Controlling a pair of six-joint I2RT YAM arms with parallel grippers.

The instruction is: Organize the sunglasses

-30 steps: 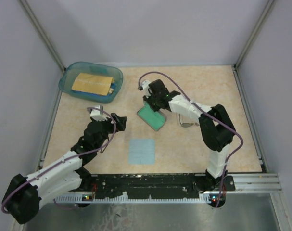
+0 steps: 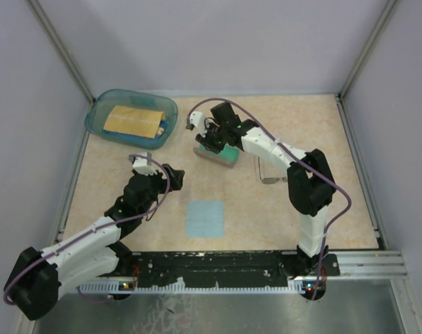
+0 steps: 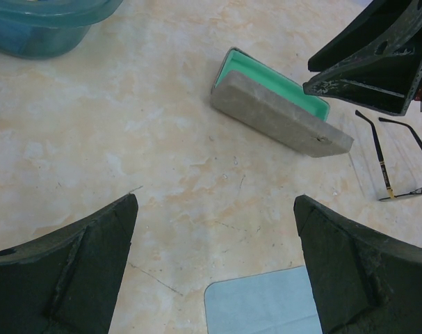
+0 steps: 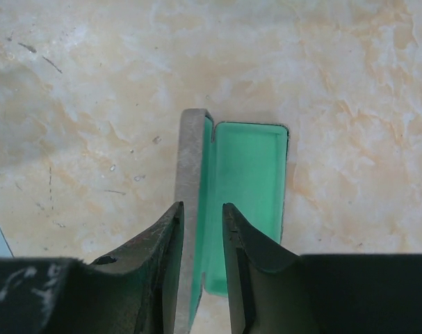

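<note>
A grey glasses case with green lining (image 2: 220, 158) lies on the table, its grey edge raised toward the front; in the right wrist view the green interior (image 4: 249, 181) is empty. My right gripper hangs over the case, fingers part open, nothing visible held. The sunglasses (image 2: 269, 178) lie right of the case, legs unfolded, also seen as glasses (image 3: 398, 195) in the left wrist view. My left gripper (image 2: 170, 177) is open at the left of the table, nothing between its fingers. A pale blue cloth (image 2: 204, 219) lies at the front middle.
A teal oval bin (image 2: 96, 120) with yellow items inside stands at the back left. The back right and front right of the table are mostly clear.
The right gripper has moved left and a little toward the back. The case's grey front side now stands raised where green showed before. The left arm is still.
</note>
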